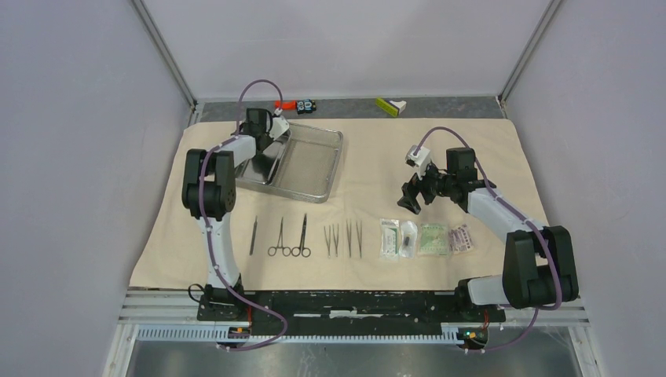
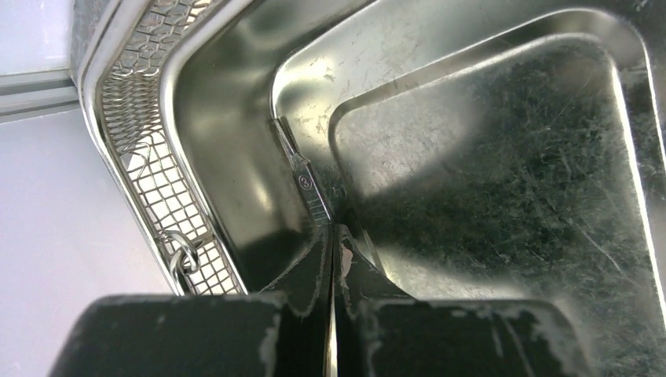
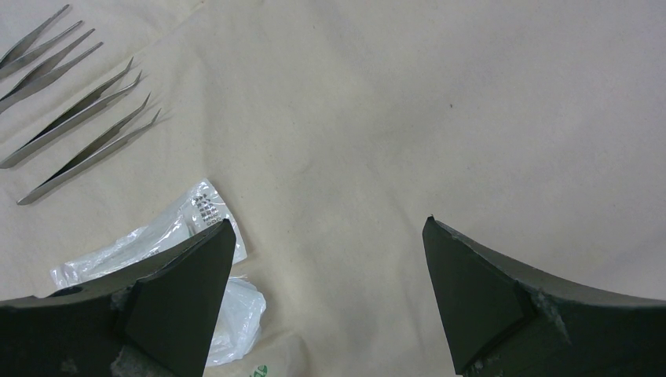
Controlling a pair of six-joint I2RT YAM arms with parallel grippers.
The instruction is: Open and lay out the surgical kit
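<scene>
In the left wrist view a scalpel handle [image 2: 306, 181] lies along the inner edge of a steel tray [image 2: 479, 157]; my left gripper is shut on its near end. From above, that gripper [image 1: 271, 132] is inside the left part of the kit box [image 1: 330, 165]. My right gripper stands open above the cloth, with tweezers [image 3: 78, 118] and clear packets [image 3: 141, 239] below and to its left. Along the cloth's front lie scissors [image 1: 304, 236], several tweezers, a thin instrument [image 1: 254, 236] and several packets [image 1: 433, 239].
A wire mesh basket [image 2: 177, 196] borders the steel tray. The cloth [image 1: 377, 157] is clear at the middle and back right. A green-and-white object [image 1: 389, 106] and a red one [image 1: 287, 104] lie beyond its back edge.
</scene>
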